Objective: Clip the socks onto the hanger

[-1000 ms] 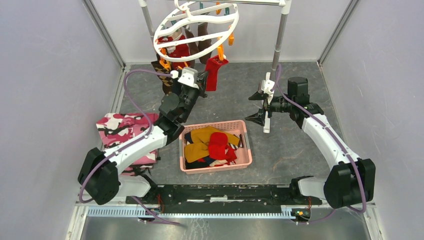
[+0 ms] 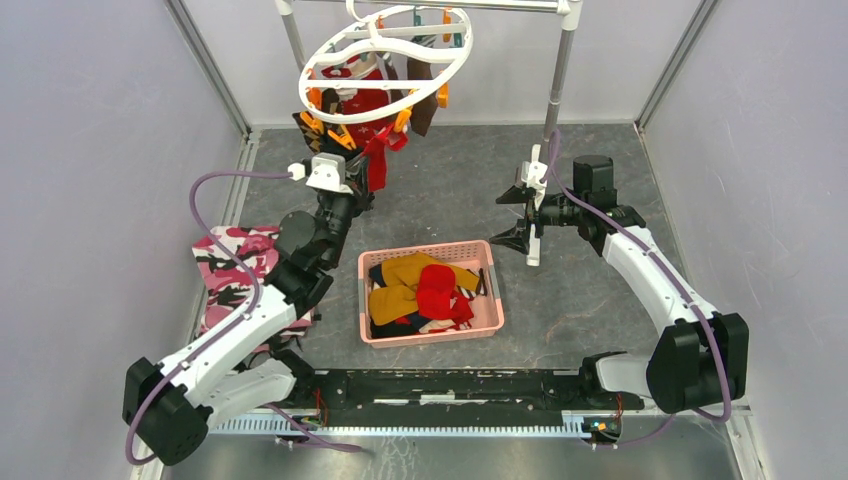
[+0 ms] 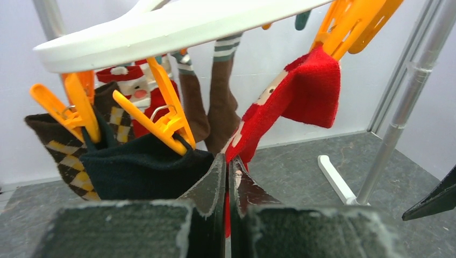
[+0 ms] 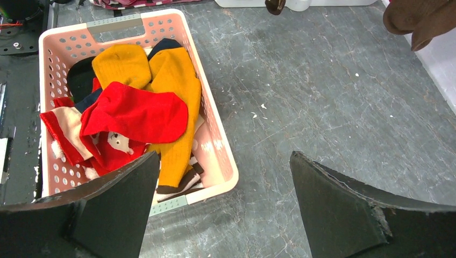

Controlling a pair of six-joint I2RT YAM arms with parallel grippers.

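The white round hanger [image 2: 385, 85] hangs at the top of the top view, socks clipped around it with orange and teal clips. In the left wrist view a red sock [image 3: 317, 80] is held by an orange clip [image 3: 355, 29] at upper right and stretches slantwise down to my left gripper, which is shut on it. Beside it, a dark sock [image 3: 140, 166] hangs from another orange clip [image 3: 161, 118]. My right gripper [image 2: 508, 217] stands open and empty, to the right of the basket and well below the hanger.
A pink basket [image 2: 365, 310] on the floor holds several yellow, red and dark socks. Pink camouflage cloth [image 2: 225, 265] lies at the left. The metal stand pole [image 2: 560, 80] rises behind the right gripper. Grey floor between basket and back wall is clear.
My left gripper has swung to the left, drawing the red sock along and pulling it aslant. The hanger has turned a little with its clips. The right arm has stayed still.
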